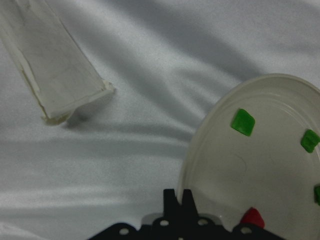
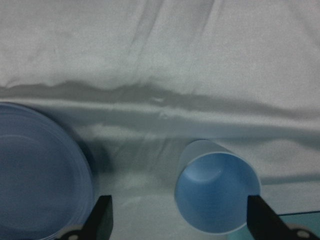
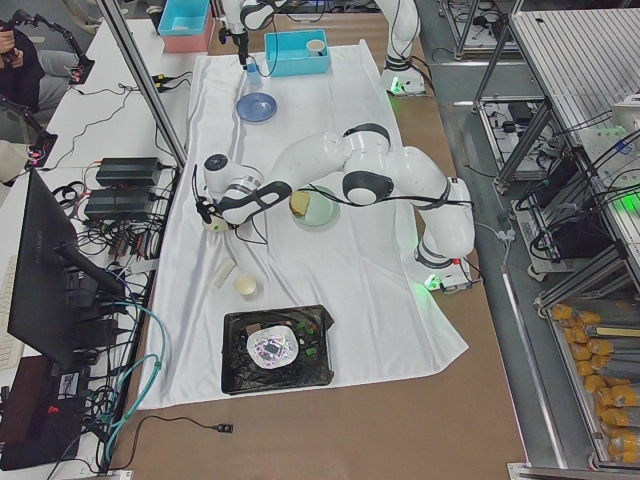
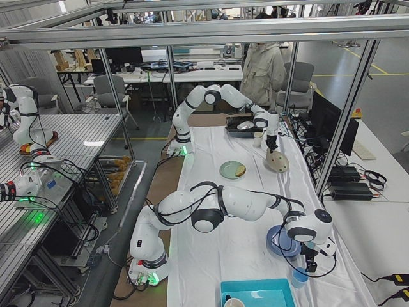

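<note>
My left gripper is shut on the rim of a pale plate [image 1: 245, 165] with green and red pieces on it, beside a flat white wrapped item [image 1: 55, 60] on the cloth. The plate [image 4: 278, 164] also shows under that gripper in the camera right view. My right gripper stands open over an upright blue cup [image 2: 202, 170], its fingers either side of it in the wrist view. A blue plate [image 2: 35, 170] lies left of the cup.
A turquoise bin [image 3: 285, 62] holding a cup sits by the blue cup. A green plate [image 4: 229, 169] with a sponge-like piece, a cream cup [image 3: 245, 285] and a black tray [image 3: 235, 350] are on the cloth. The cloth right of the tray is clear.
</note>
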